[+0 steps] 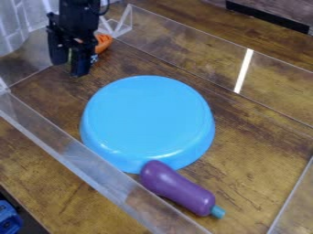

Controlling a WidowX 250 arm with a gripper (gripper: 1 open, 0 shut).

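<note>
The black gripper point(71, 53) is at the upper left inside the clear-walled enclosure, pointing down at the wooden floor. An orange object point(102, 41) lies just behind and right of it, partly hidden. Whether the fingers are open or shut is unclear. A large blue upturned bowl or lid point(146, 119) fills the middle, and a purple toy eggplant point(178, 187) lies at the front right, near the blue piece.
Clear walls point(86, 174) border the floor. Bare wood shows to the right of the blue piece. A small blue object point(7, 219) sits outside at the bottom left.
</note>
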